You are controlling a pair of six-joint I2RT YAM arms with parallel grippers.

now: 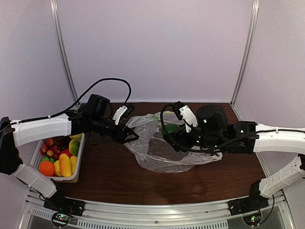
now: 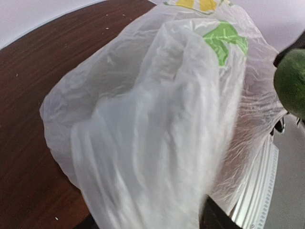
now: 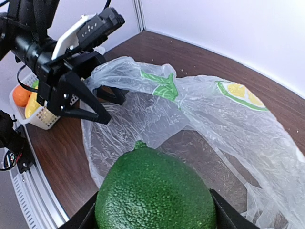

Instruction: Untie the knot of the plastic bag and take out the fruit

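The crumpled translucent plastic bag [image 1: 157, 157] [image 2: 147, 133] lies spread open on the table, its rim printed green and yellow. My left gripper [image 1: 128, 134] is at the bag's left rim, fingers part open; bag film fills the space before it in the left wrist view, and whether it grips any is unclear. My right gripper [image 1: 174, 138] is shut on a dark green fruit, raised over the bag's opening; the fruit [image 2: 293, 81] also shows at the right edge of the left wrist view.
A white basket [image 1: 71, 177] of mixed fruit stands at the left, beside the left arm. Bare wooden table [image 1: 119, 181] lies in front of the bag, with walls at the back and sides.
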